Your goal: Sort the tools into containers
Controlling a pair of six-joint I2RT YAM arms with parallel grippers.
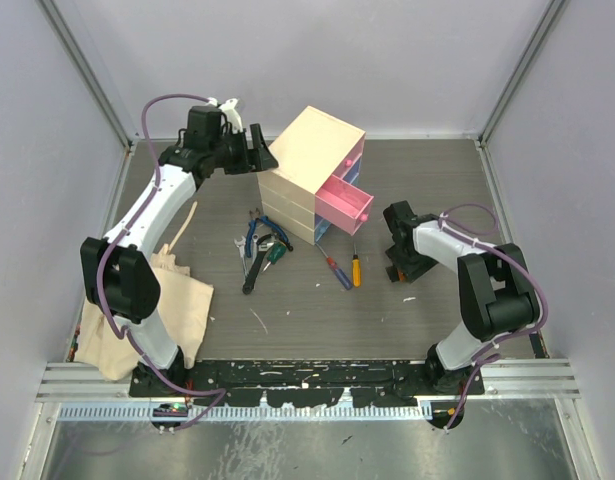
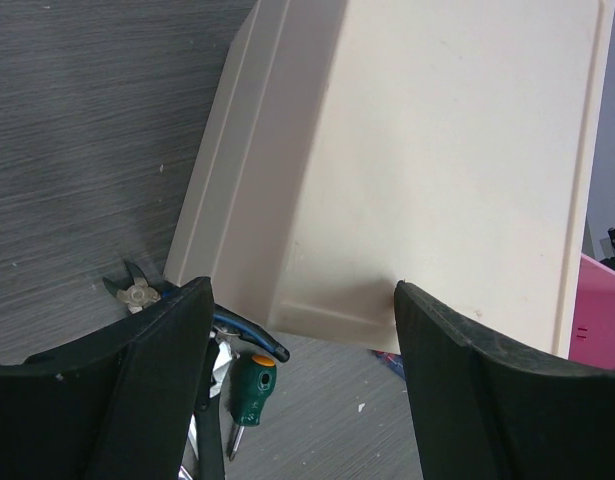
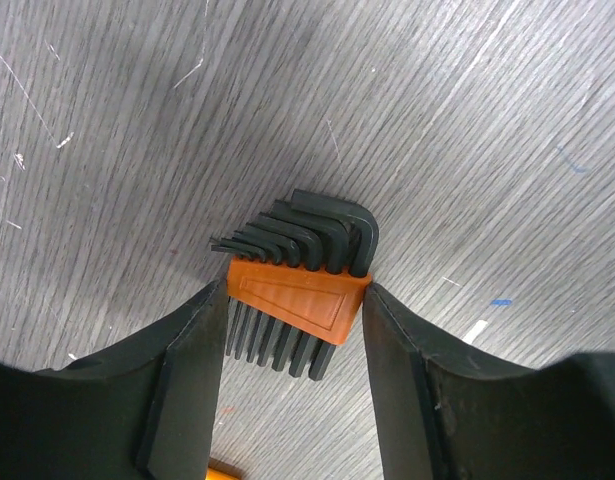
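A hex key set in an orange holder point(image 3: 297, 295) lies on the table at the right. My right gripper has its fingers at both ends of that holder; whether they press on it cannot be told. My left gripper is shut on a corner of the cream drawer cabinet point(image 1: 312, 150), one finger on each side. A pink drawer point(image 1: 343, 205) stands pulled out. In front lie a red-blue screwdriver point(image 1: 336, 270), a yellow screwdriver point(image 1: 356, 268), a green screwdriver point(image 2: 253, 388), blue-handled pliers point(image 1: 277, 232) and a black-handled wrench point(image 1: 252, 272).
A cream cloth bag point(image 1: 152, 310) lies at the left, under the left arm. Bare table surface point(image 1: 307, 325) stretches along the front, and more free room lies behind the right gripper.
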